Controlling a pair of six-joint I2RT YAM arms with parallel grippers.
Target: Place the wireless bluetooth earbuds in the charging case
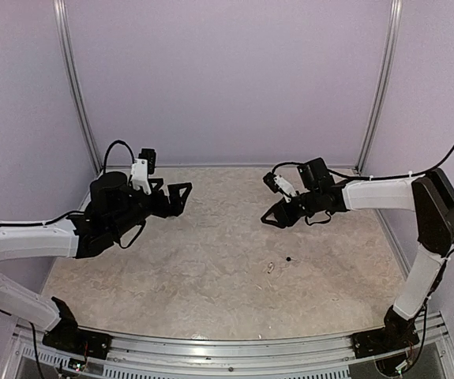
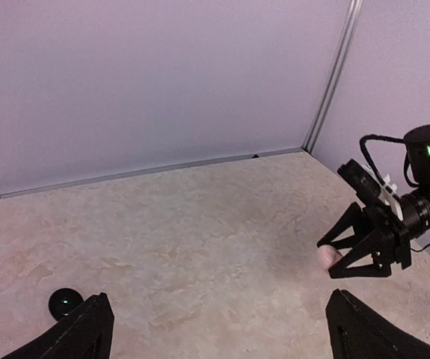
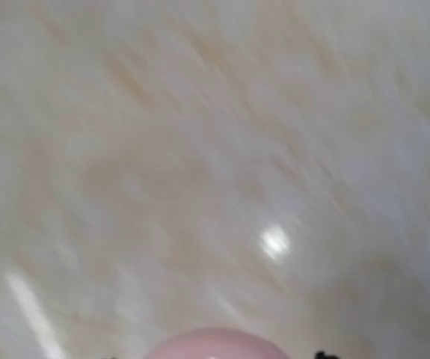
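In the left wrist view a small pink rounded object (image 2: 329, 258) sits between the fingertips of my right gripper, which is still part open around it. Its curved pink top (image 3: 216, 345) also peeks in at the bottom of the right wrist view. From above, the right gripper (image 1: 271, 219) hangs over the right half of the table. My left gripper (image 1: 185, 199) is open and empty, held above the left side. Ahead of its left finger lies a round black object (image 2: 65, 302) with a shiny band. Which of these is the charging case I cannot tell; no separate earbuds can be made out.
Toward the front of the right gripper lie a small ring-like item (image 1: 270, 268) and a tiny dark dot (image 1: 288, 259). The rest of the marbled tabletop (image 1: 211, 276) is free, bounded by the metal front rail (image 1: 234, 343).
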